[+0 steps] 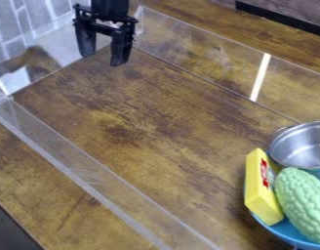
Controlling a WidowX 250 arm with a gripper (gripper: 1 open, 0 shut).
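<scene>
My black gripper [105, 36] is high at the back left of the wooden surface, over the clear plastic border near the corner. Its fingers point down and stand apart, with nothing visible between them.
At the right front, a blue bowl [277, 229] holds a yellow box [260, 187] and a green corn-like item [300, 205]. A silver metal bowl [306, 145] sits behind them. Clear plastic strips [104, 181] edge the wooden floor [149, 127], whose middle is bare.
</scene>
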